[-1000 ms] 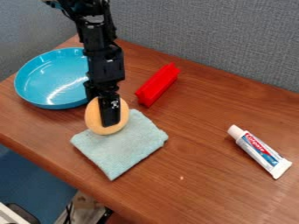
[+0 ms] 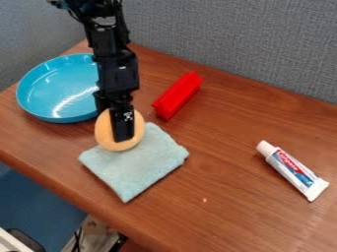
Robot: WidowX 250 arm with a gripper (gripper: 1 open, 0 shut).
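The black arm reaches down from the top left, its gripper [image 2: 121, 128] at an orange, round, flattish object [image 2: 108, 140] at the back-left part of a folded pale blue cloth [image 2: 148, 169]. The gripper's end overlaps the orange object; whether its fingers are closed on it is hard to tell. A blue plate [image 2: 45, 93] lies behind and left of the cloth.
A red block [image 2: 176, 94] lies toward the back, right of the arm. A toothpaste tube [image 2: 293, 171] lies at the right. The table's left edge runs near the plate and cloth; the middle and front right are clear.
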